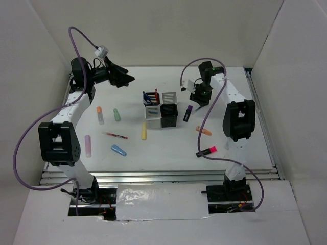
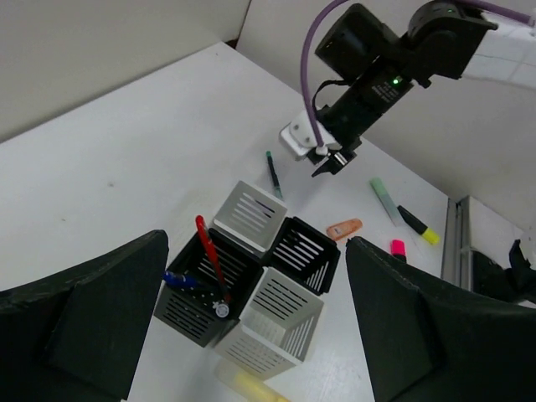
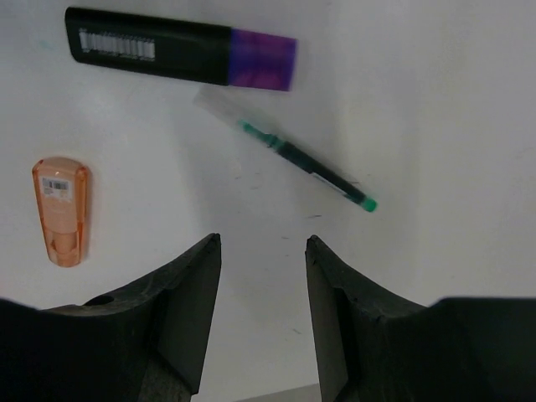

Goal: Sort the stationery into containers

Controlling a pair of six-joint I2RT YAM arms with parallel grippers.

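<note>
My right gripper (image 1: 198,97) hangs over a green-tipped pen (image 3: 322,172), open, its fingers empty; a purple-capped highlighter (image 3: 180,50) and an orange correction tape (image 3: 60,211) lie nearby. My left gripper (image 1: 123,78) is open and empty, raised at the back left. Four baskets (image 1: 169,119) stand joined at the centre; the back-left one holds pens, including a red one (image 2: 209,248). Loose on the table are a yellow tube (image 1: 144,130), blue item (image 1: 118,150), pink item (image 1: 88,146), red pen (image 1: 116,135), green item (image 1: 117,115), orange-capped item (image 1: 100,115) and pink-capped highlighter (image 1: 206,151).
In the left wrist view, a pale green item (image 2: 385,201) and a yellow-capped highlighter (image 2: 417,224) lie on the right, hidden by the right arm from above. The table (image 1: 163,153) is clear at the front middle and back; walls surround it.
</note>
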